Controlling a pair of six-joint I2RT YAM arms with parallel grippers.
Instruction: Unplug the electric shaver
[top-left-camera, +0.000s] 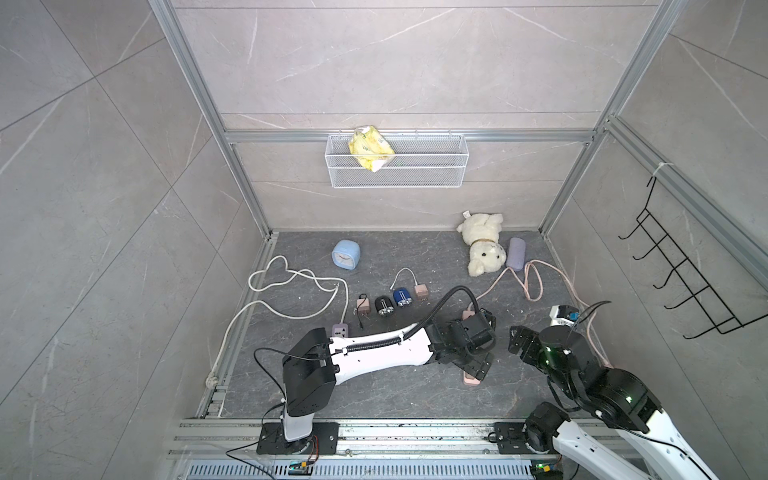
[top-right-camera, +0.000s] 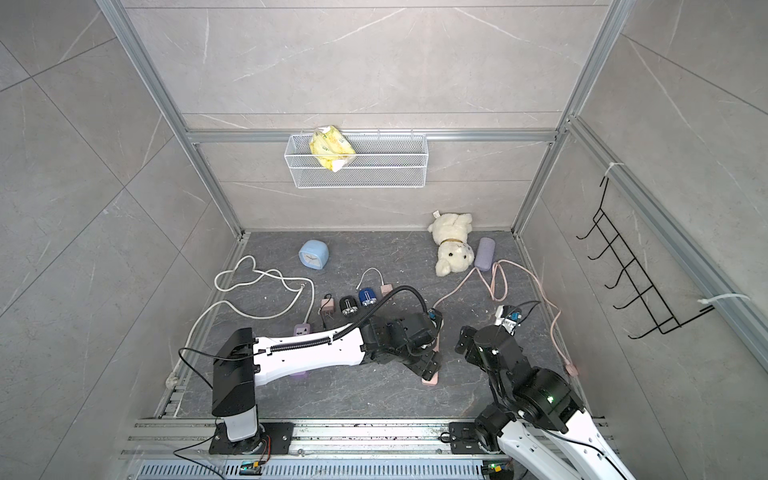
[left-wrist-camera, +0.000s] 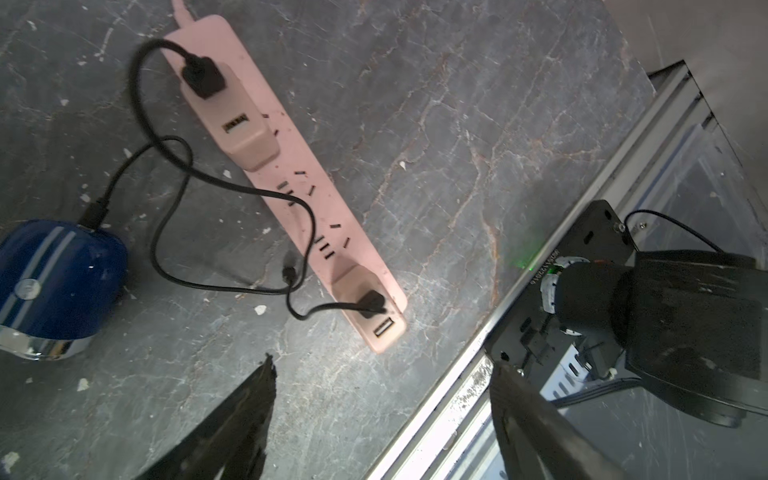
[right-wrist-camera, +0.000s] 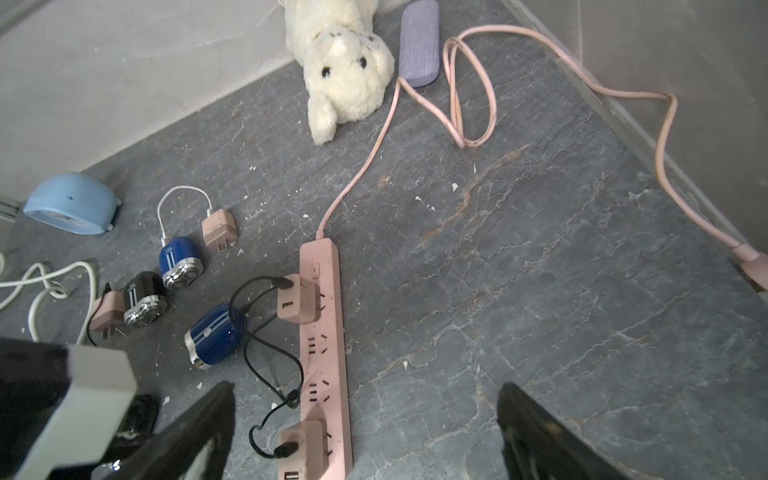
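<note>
A pink power strip (left-wrist-camera: 308, 188) lies on the grey floor with two pink chargers seated in it, a far charger (left-wrist-camera: 228, 120) and a near charger (left-wrist-camera: 369, 308). Each has a black cable plugged in. Beside the strip rests a blue shaver, a black cable at its end; another shaver (right-wrist-camera: 140, 420) is partly hidden by the left arm in the right wrist view. My left gripper hovers over the near end of the strip, its fingers apart and empty. To the strip's right, my right gripper stands open, holding nothing.
Two unplugged chargers with shavers, one blue (right-wrist-camera: 181, 262) and one black (right-wrist-camera: 145, 298), lie farther back. A plush toy (right-wrist-camera: 348, 72) and purple case (right-wrist-camera: 419, 44) sit at the back wall. Floor right of the strip is clear, except the pink cord (right-wrist-camera: 480, 104).
</note>
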